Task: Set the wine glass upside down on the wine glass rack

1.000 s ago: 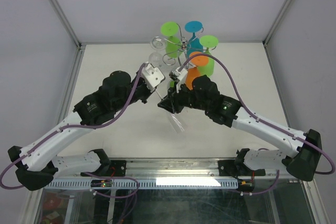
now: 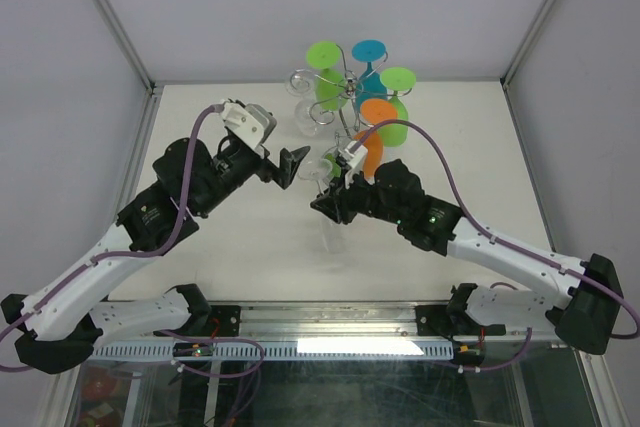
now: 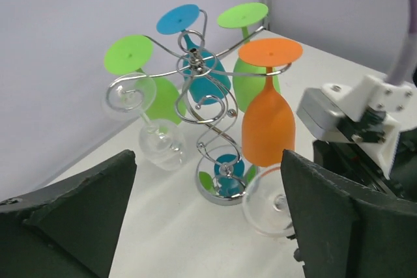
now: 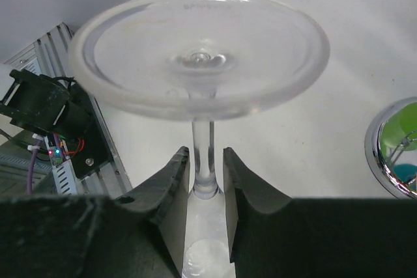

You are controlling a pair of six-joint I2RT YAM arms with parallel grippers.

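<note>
The clear wine glass is upside down in my right gripper, its round foot (image 4: 267, 24) uppermost and its bowl (image 2: 333, 237) hanging below. Fingers on both sides close around the stem near the bowl. From the left wrist, the glass foot (image 3: 260, 208) shows beside the rack. My left gripper is open and empty, its fingers wide apart, left of the glass. The wire wine glass rack (image 3: 197, 66) stands behind, carrying green, blue, orange and clear glasses by their feet.
An orange glass (image 3: 268, 125) hangs on the near side of the rack, close to my right gripper. A clear glass (image 3: 161, 144) hangs at its left. The white table (image 2: 230, 257) is bare in front and to the left.
My left gripper has opened and moved left, away from the glass. The glass, tilted before, still hangs tilted in my right gripper, which has shifted slightly right.
</note>
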